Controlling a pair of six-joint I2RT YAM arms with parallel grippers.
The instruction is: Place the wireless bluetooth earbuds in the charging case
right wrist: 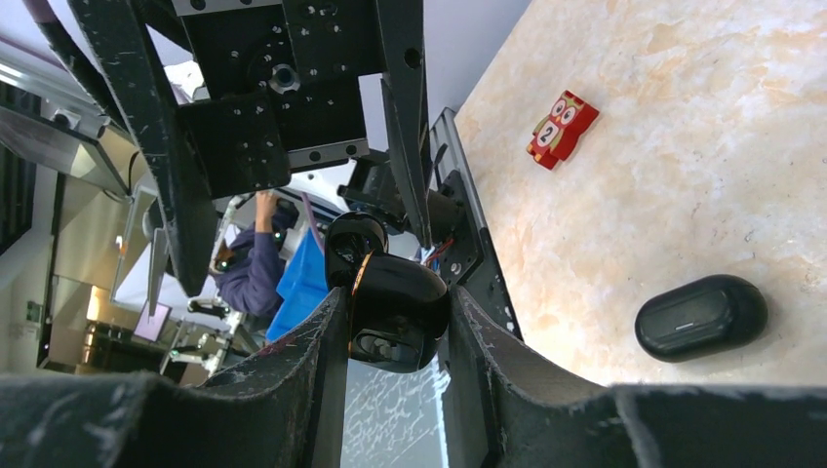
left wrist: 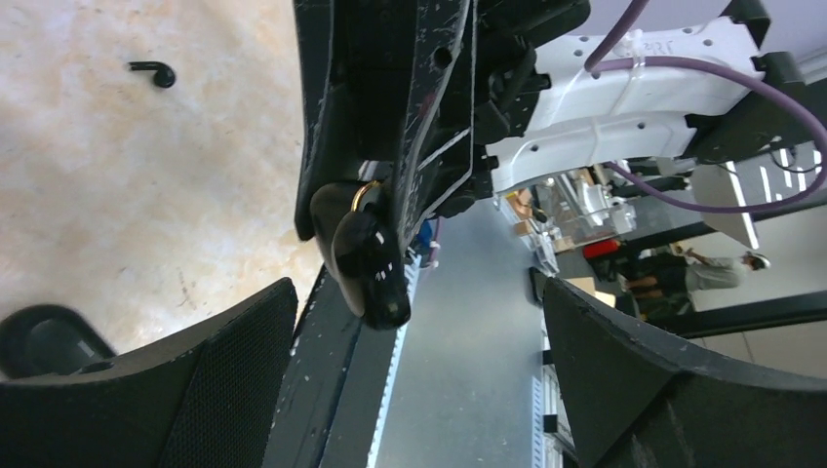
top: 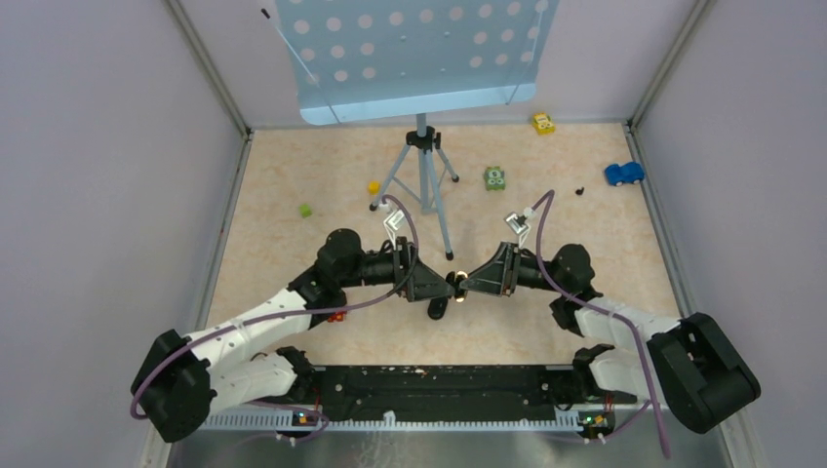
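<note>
My right gripper (top: 468, 284) is shut on a glossy black earbud (right wrist: 400, 307) with a thin gold line, above the table. The earbud (left wrist: 374, 268) points toward my left gripper, which stands open with nothing between its fingers. Its two fingers (right wrist: 190, 229) flank the earbud's line from the opposite side, not touching it as far as shows. On the table below lies the black oval charging case (right wrist: 702, 317), its lid apparently shut; from above, the case (top: 438, 309) sits just under the grippers. A second black earbud (top: 579, 191) lies far right on the table.
A red owl block (right wrist: 563, 129) lies to the left, mostly covered by the left arm from above. A tripod (top: 426, 185) stands at the back, near green (top: 494, 178) and yellow (top: 543, 123) toys and a blue car (top: 624, 174). Open table lies at the right middle.
</note>
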